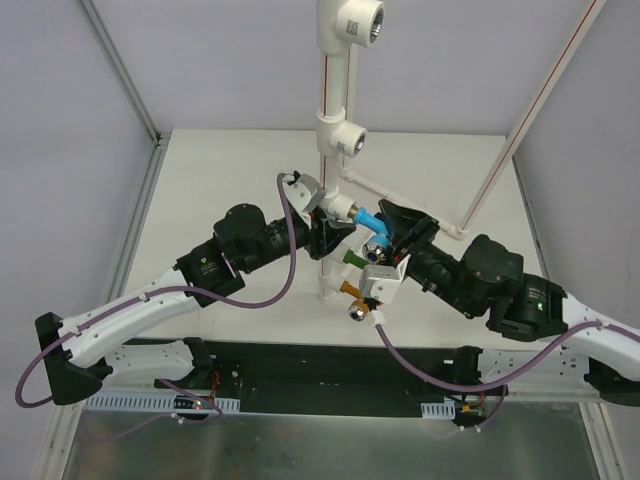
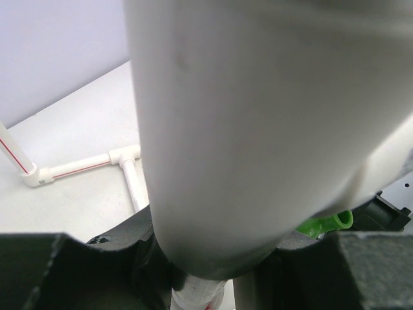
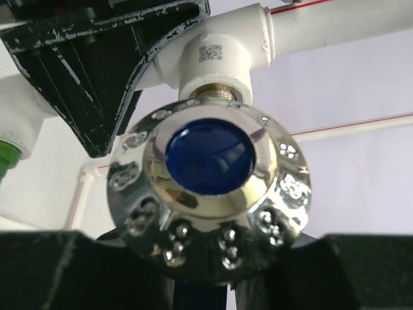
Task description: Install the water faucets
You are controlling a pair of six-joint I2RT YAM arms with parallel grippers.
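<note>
The blue faucet [image 1: 369,221] joins the brass thread of the white tee fitting [image 1: 341,204] on the upright pipe. My right gripper [image 1: 386,236] is shut on this faucet. In the right wrist view its round chrome knob [image 3: 210,210], with a blue cap [image 3: 210,157], faces the camera and covers most of the grip; the brass thread [image 3: 217,90] shows behind it at the tee. From the left, my left gripper [image 1: 322,217] is shut on the white pipework at that fitting. A white fitting [image 2: 258,129] fills the left wrist view above the fingers.
Below on the same pipe are a green faucet [image 1: 354,259] and an orange faucet [image 1: 350,289] with a chrome knob [image 1: 358,312]. Higher up, two fittings [image 1: 348,139] [image 1: 360,22] have bare openings. A slanting pipe [image 1: 540,105] stands to the right.
</note>
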